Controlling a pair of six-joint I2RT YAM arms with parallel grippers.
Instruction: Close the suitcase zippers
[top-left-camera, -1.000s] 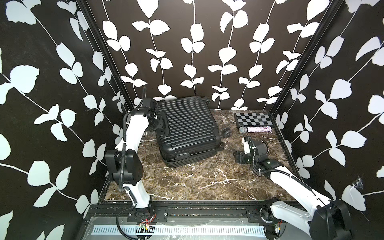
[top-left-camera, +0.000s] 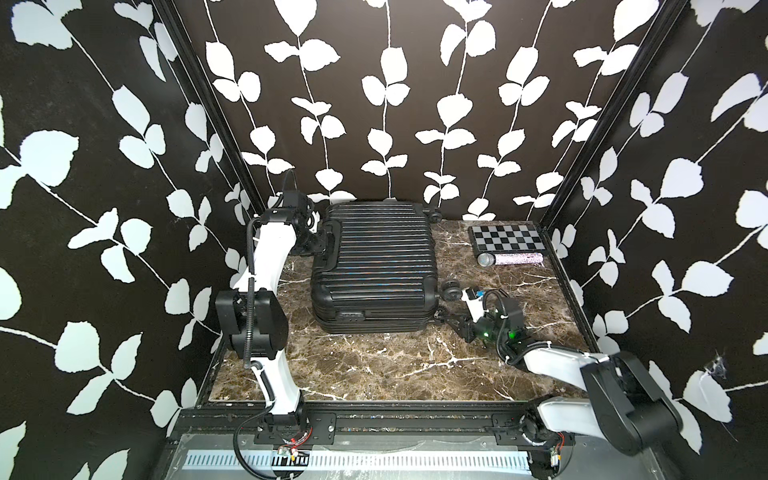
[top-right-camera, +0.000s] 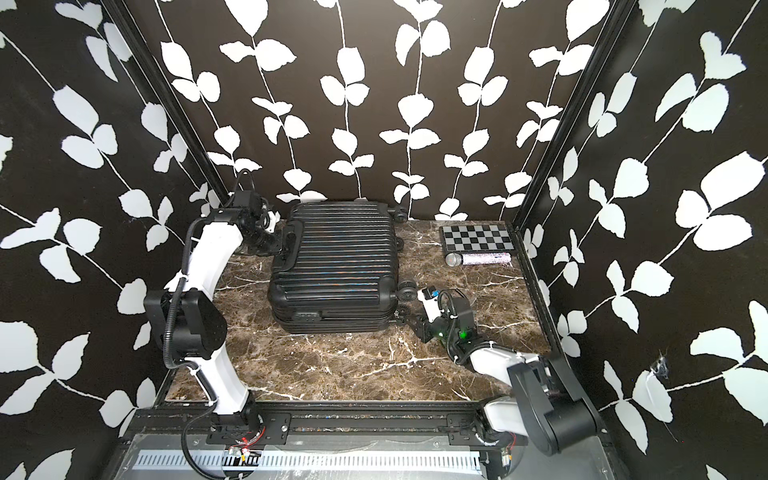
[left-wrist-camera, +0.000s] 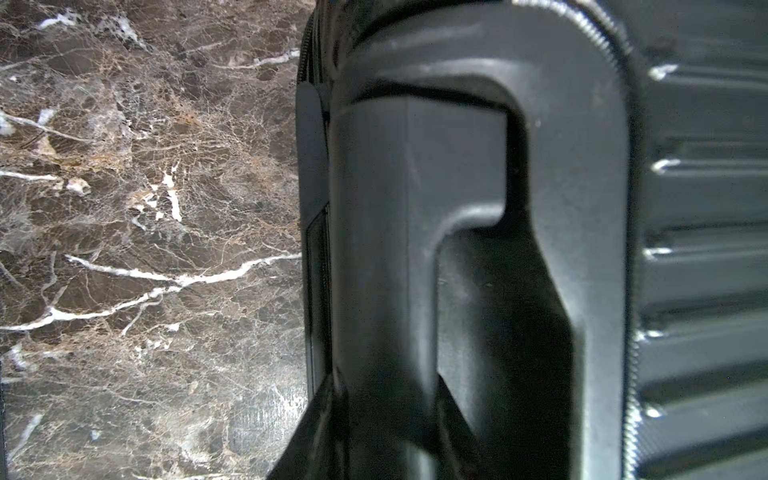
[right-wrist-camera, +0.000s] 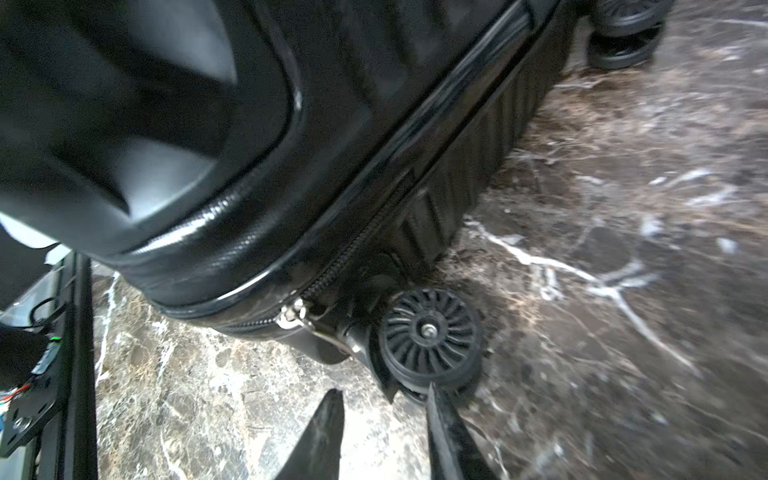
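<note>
The black ribbed suitcase (top-left-camera: 376, 264) lies flat on the marble table. Its side handle (left-wrist-camera: 384, 240) runs between the two fingers of my left gripper, which press close on both sides of it; their tips are partly hidden. At the wheel-end corner, metal zipper sliders (right-wrist-camera: 294, 312) with a pull tab (right-wrist-camera: 328, 336) hang beside a caster wheel (right-wrist-camera: 429, 332). Zipper teeth (right-wrist-camera: 352, 252) run along the suitcase side from there. My right gripper stands open just short of that wheel and the sliders, nothing between its fingers.
A checkered board (top-left-camera: 505, 238) and a glitter-handled microphone (top-left-camera: 512, 259) lie at the back right. Another caster wheel (right-wrist-camera: 628, 36) juts out farther along the suitcase. Bare marble (top-left-camera: 384, 372) stretches in front of the suitcase.
The suitcase has turned from a slant to nearly square with the table, with my left gripper at its handle shifting slightly. My right gripper has come lower and leftward to the near wheel corner.
</note>
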